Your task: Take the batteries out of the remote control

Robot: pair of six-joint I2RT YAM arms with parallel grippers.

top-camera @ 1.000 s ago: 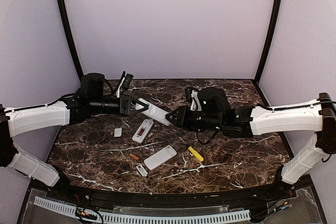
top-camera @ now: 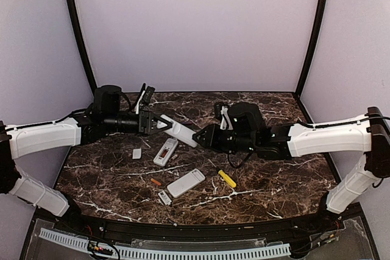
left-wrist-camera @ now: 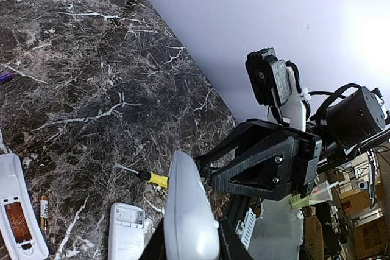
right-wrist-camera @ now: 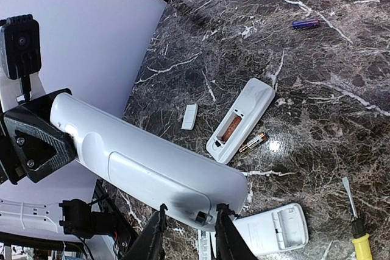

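A white remote is held aloft, tilted, by my left gripper, which is shut on its upper end. My right gripper is at the lower end, its fingers part open around or just beside that end; contact is unclear. A battery with a silver-black label lies beside a second white remote with an open compartment on the table. A purple battery lies farther back.
A white case lies at the front middle, a yellow screwdriver to its right, a small white cover at the left. The table's back right is clear.
My right gripper and its wrist have shifted very slightly; the remote in my left gripper stays in place.
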